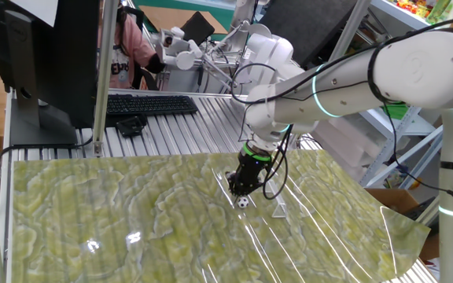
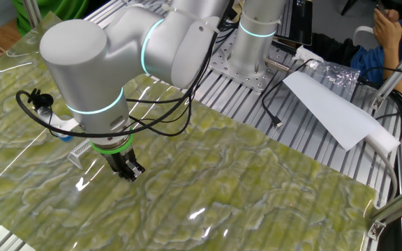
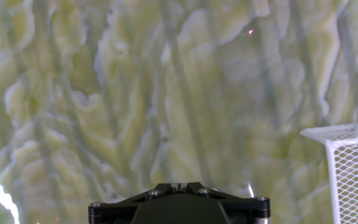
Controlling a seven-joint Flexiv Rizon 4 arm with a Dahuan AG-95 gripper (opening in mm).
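A small black-and-white ball (image 1: 243, 202) lies on the green marbled sheet, just beside the tip of my gripper (image 1: 236, 191) in exterior view 1; whether they touch I cannot tell. The gripper points down, low over the sheet. In the wrist view its black fingers come together at the bottom edge, shut, with no object visible between them. To the right of the ball stands a small white mesh goal (image 1: 280, 206), also visible at the right of the wrist view as a goal (image 3: 350, 177). The ball is not visible in exterior view 2 or the wrist view.
The marbled sheet (image 1: 132, 204) is open and bare left of the ball. A keyboard (image 1: 152, 104) and a monitor (image 1: 49, 71) stand behind it. By the arm's base, a white panel (image 2: 330, 108) and a loose cable (image 2: 278, 122) lie on the slatted table.
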